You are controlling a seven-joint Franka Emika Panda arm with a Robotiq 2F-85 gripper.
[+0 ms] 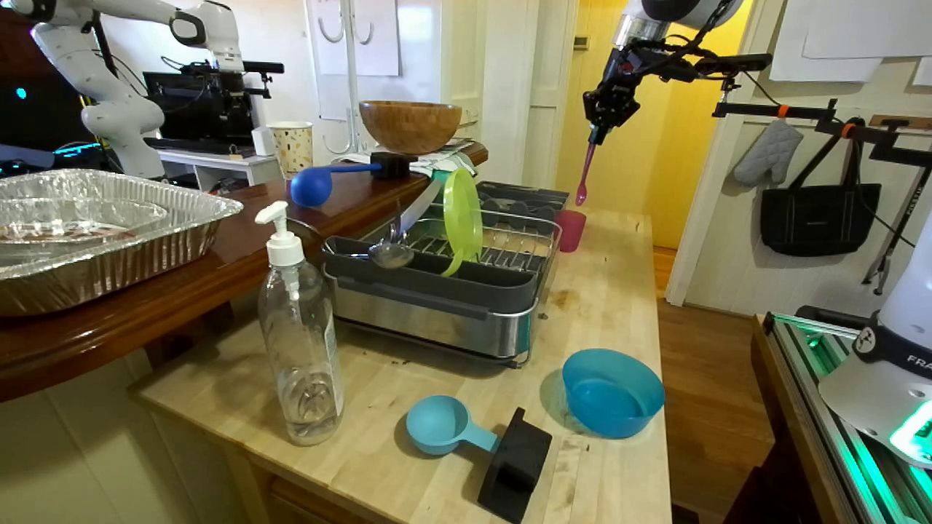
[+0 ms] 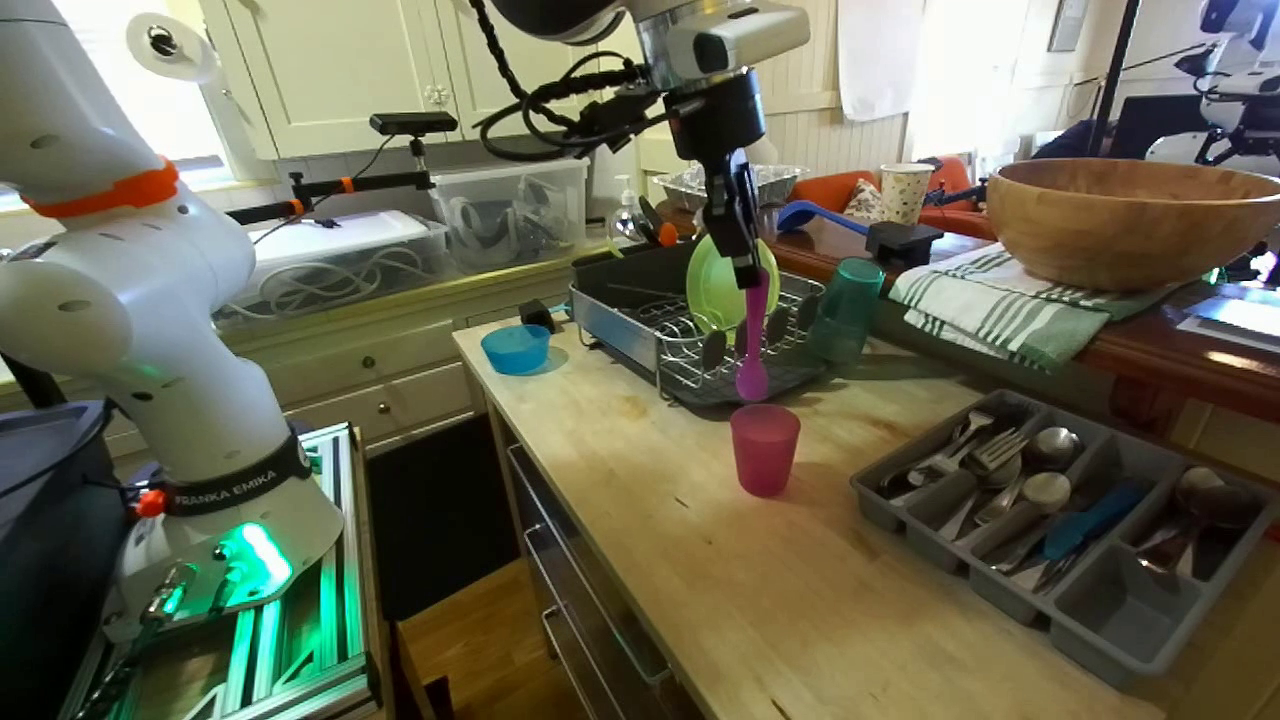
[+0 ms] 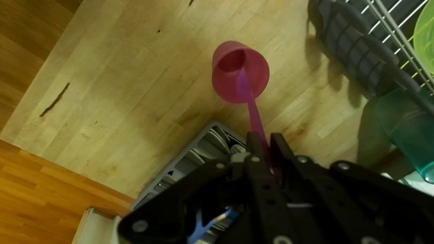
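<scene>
My gripper (image 2: pixel 753 283) is shut on the upper handle of a magenta spoon (image 2: pixel 752 377), which hangs nearly upright with its bowl end down. Beneath it, a pinkish-red cup (image 2: pixel 765 451) stands upright on the wooden counter. In exterior view 2 the spoon's tip is just above the cup's rim. Seen from the wrist, the spoon (image 3: pixel 255 114) runs from between the fingers toward the cup (image 3: pixel 230 91), its bowl overlapping the cup's opening. Exterior view 1 shows the spoon (image 1: pixel 585 176) above the cup (image 1: pixel 571 231), which is partly hidden by the dish rack.
A dish rack (image 1: pixel 419 301) holding a green plate (image 1: pixel 463 218) stands beside the cup, near a teal glass (image 2: pixel 849 310). On the other side lies a grey cutlery tray (image 2: pixel 1110 608). The counter (image 2: pixel 672 528) in front of the cup is clear.
</scene>
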